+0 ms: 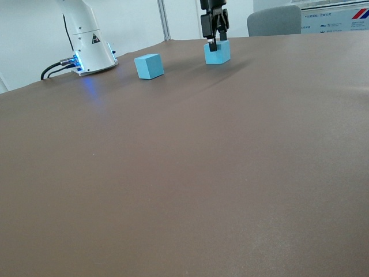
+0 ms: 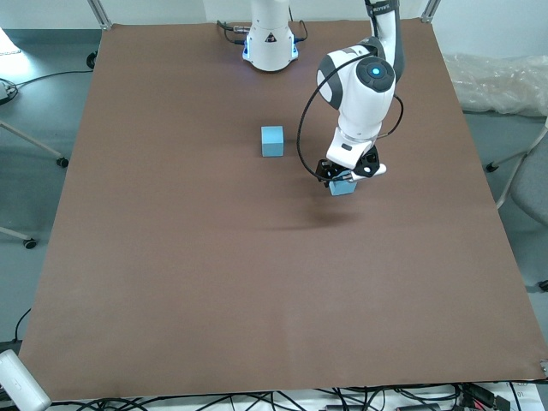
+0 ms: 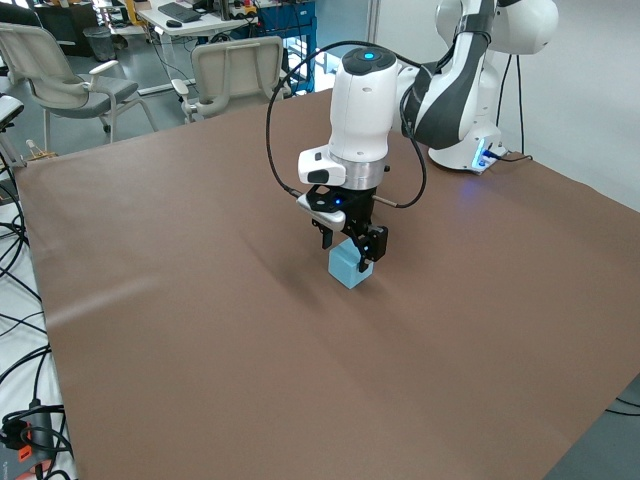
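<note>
Two light blue cubes are on the brown table. One cube (image 2: 272, 141) (image 1: 149, 67) sits alone near the arm's base. Over the other cube (image 2: 342, 188) (image 1: 216, 56) (image 3: 349, 270) is my black gripper (image 1: 217, 41) (image 3: 345, 250), low down, its fingers straddling or resting at the cube's upper part. I cannot tell whether the fingers are closed on it. The cube appears to rest on the table. In the left view the gripper is visible below the white wrist housing.
The arm's white base (image 2: 271, 43) stands at the table's back edge (image 2: 171, 214). Most of the table toward the left view's front is clear. Chairs, cables and equipment lie beyond its edges.
</note>
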